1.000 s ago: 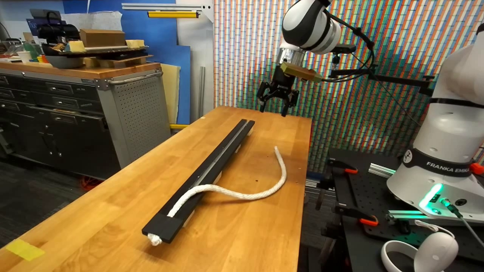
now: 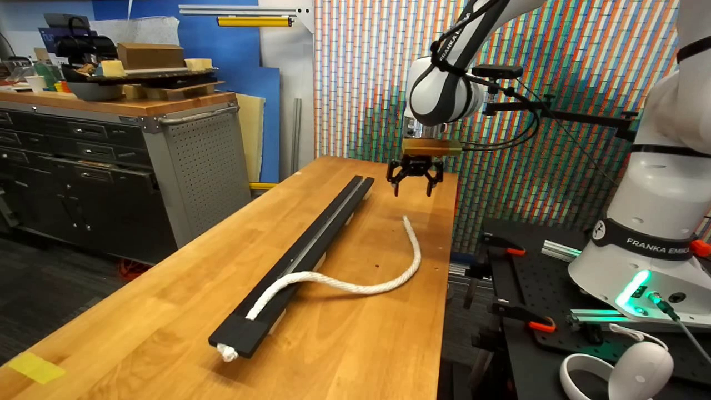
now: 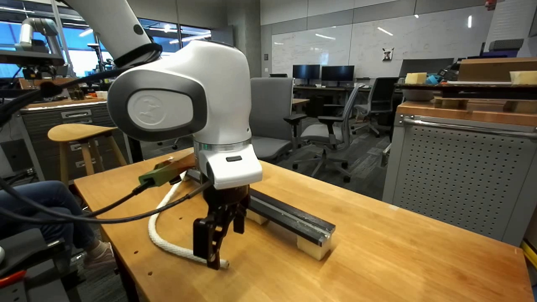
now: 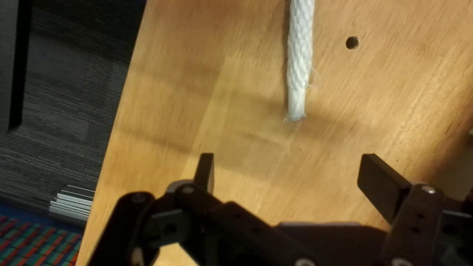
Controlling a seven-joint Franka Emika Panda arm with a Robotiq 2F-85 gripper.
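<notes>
A white rope (image 2: 360, 289) runs from the near end of a long black channel (image 2: 303, 250) and curves over the wooden table to a loose end on the right. Its knotted end (image 2: 228, 353) sticks out at the channel's near tip. Above the table, beyond the loose end, my gripper (image 2: 413, 190) hangs pointing down, open and empty. In the wrist view the rope's cut end (image 4: 297, 108) lies ahead of the fingers (image 4: 204, 173), between their lines and apart from both. Exterior view 2 has the gripper (image 3: 226, 246) in front of part of the rope (image 3: 173, 246).
Pale blocks (image 3: 313, 246) hold the channel off the table (image 3: 402, 256). The table's edge drops to the floor at the left of the wrist view. Small holes (image 4: 352, 42) dot the tabletop. A cabinet (image 2: 203, 153) stands beyond the table's left side. Much of the tabletop is bare.
My gripper has come down and turned from a tilt to pointing nearly straight down, nearer the rope's loose end. Rope and channel have stayed in place.
</notes>
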